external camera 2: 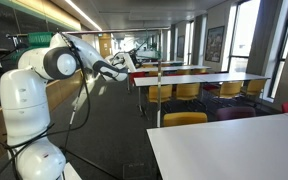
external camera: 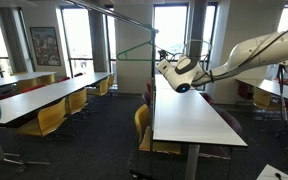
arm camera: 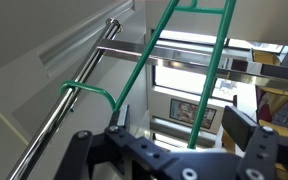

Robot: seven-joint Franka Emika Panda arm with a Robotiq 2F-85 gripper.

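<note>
A green hanger (external camera: 137,50) hangs from the metal rack's rail in exterior view 1. In the wrist view, the green hanger (arm camera: 208,85) crosses the upper frame, its curved end at left near a shiny rail. My gripper is open, with dark fingers at the lower left and lower right. One green bar runs down the image into the space between the fingers; whether it lies at their depth, I cannot tell. From outside, my gripper (external camera: 161,57) appears small and dark at the hanger's lower right, its fingertips hard to make out.
The metal rack (external camera: 152,100) has an upright post in front of a long white table (external camera: 189,122). Yellow chairs (external camera: 51,118) and another white table (external camera: 44,96) stand to the left. Open carpet lies between the tables. Something green (external camera 2: 44,40) is at the upper left of exterior view 2.
</note>
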